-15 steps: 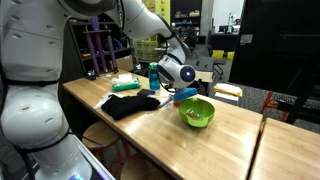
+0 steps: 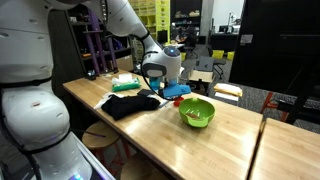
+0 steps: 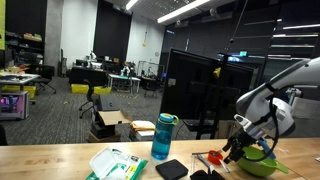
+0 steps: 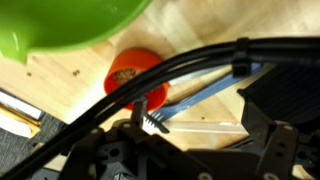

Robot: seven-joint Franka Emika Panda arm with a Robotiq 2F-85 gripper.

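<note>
My gripper (image 2: 170,94) hangs low over the table, just left of the green bowl (image 2: 197,112) in the first exterior view. It is open; nothing shows held in it. In the wrist view a red cup (image 4: 126,68) with something dark and grainy inside stands beside the bowl (image 4: 75,22), partly hidden by black cables. A fork with a blue handle (image 4: 205,95) lies on the wood beside the cup, its tines close to it. The second exterior view has the red cup (image 3: 214,158) left of the gripper (image 3: 229,159), with the bowl (image 3: 264,164) on the right.
Black cloth (image 2: 126,106) lies left of the gripper. A blue bottle (image 3: 163,138) and a green-and-white packet (image 3: 119,165) stand or lie farther along the table (image 2: 225,150). The table's near right part is clear.
In the first exterior view, the arm's wrist has shifted left and up and has turned. The bowl and cloth look unmoved.
</note>
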